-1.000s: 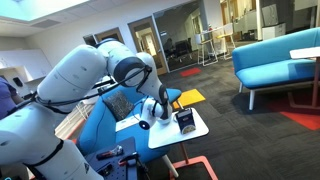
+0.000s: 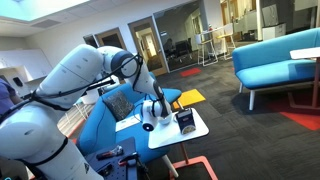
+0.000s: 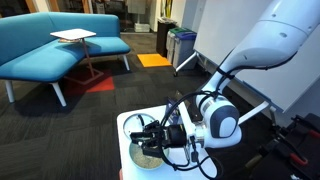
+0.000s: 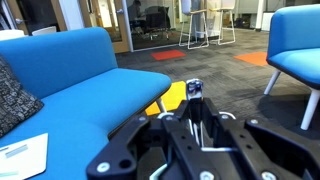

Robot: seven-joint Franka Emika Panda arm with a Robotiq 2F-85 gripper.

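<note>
My gripper is shut on a slim, shiny rod-like object (image 4: 195,89) with a bluish end, which sticks up between the fingers in the wrist view. What the object is cannot be made out. In exterior view 2 the gripper (image 3: 150,136) hangs low over the small white table, close above a pale green-rimmed bowl (image 3: 150,157) with something tan inside. The gripper hides part of the bowl. A dark box or bag (image 2: 185,120) stands on the table in exterior view 1.
The white tabletop (image 2: 196,129) is small, with the arm close over it. A blue sofa (image 4: 75,75) borders it, and papers (image 4: 22,158) lie at the lower left of the wrist view. Another blue sofa (image 2: 270,62) stands across open carpet.
The arm's upper part has shifted slightly to the left in exterior view 1. The box on the table looks unmoved.
</note>
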